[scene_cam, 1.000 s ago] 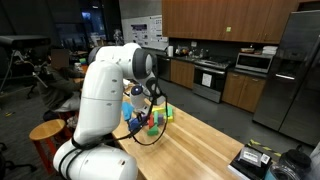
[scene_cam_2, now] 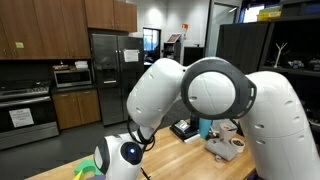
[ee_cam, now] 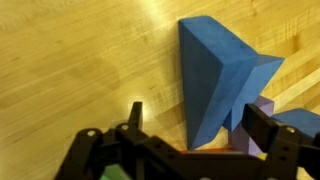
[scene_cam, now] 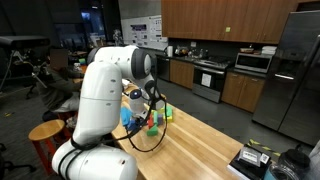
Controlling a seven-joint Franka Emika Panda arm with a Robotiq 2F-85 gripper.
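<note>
In the wrist view, a long blue block (ee_cam: 210, 70) lies diagonally on the wooden table, partly between my two dark fingers. My gripper stands open, one finger to the left of the block with bare wood between them, the other on its right. A second blue block (ee_cam: 258, 80) lies against the first, and a purple block (ee_cam: 263, 105) is wedged beside it near the right finger. Something green shows at the bottom left, half hidden by the gripper. From exterior view 1 the arm reaches down into a group of coloured blocks (scene_cam: 152, 130).
Another blue piece (ee_cam: 300, 120) sits at the wrist view's right edge, crowding that side. Wood left of the blocks is bare. On the table's far right in exterior view 1 are a dark box (scene_cam: 250, 160) and a dark container (scene_cam: 292, 163). A red stool (scene_cam: 46, 131) stands to the left of the table in exterior view 1.
The gripper has come down lower toward the blocks over the last second. The blocks show no clear movement.
</note>
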